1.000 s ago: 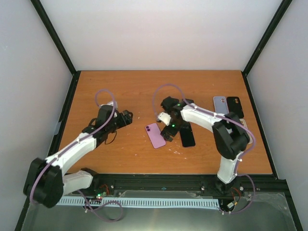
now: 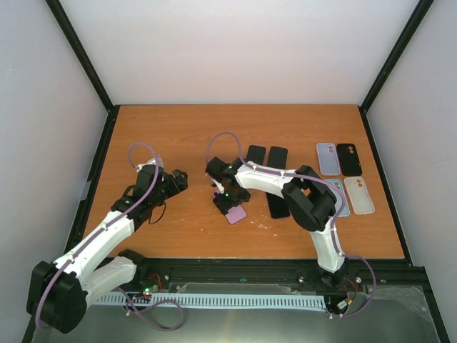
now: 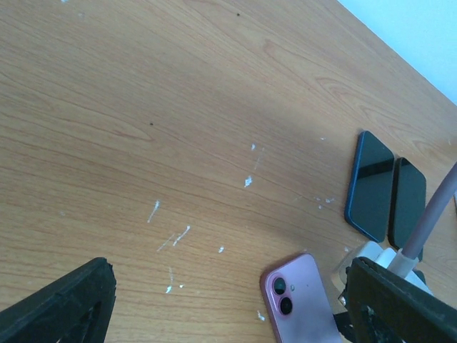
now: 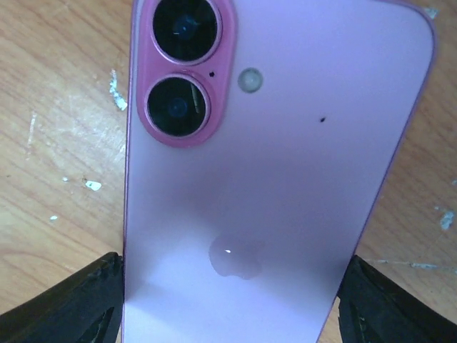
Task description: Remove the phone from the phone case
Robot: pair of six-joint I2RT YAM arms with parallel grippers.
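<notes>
A pink phone (image 4: pixel 285 164) with two camera lenses fills the right wrist view, back side up over the wood. Its long edges sit between the fingers of my right gripper, which is shut on it. In the top view only the lower part of that phone (image 2: pixel 235 214) shows below the right gripper (image 2: pixel 226 201). No separate case can be made out around it. Off to the left, my left gripper (image 2: pixel 181 181) stands open and empty; the left wrist view shows the phone (image 3: pixel 303 300) between its fingers' line of sight, farther off.
Right of the held phone lie several dark phones, one of them a black phone (image 2: pixel 278 206). At the table's right side are a lilac case (image 2: pixel 328 159), a black case (image 2: pixel 349 159), a light blue case (image 2: pixel 338 197) and a cream case (image 2: pixel 359 195). The back left is clear.
My right gripper has moved left from beside the pink phone to over it and now grips its edges. The left arm drew back slightly to the left.
</notes>
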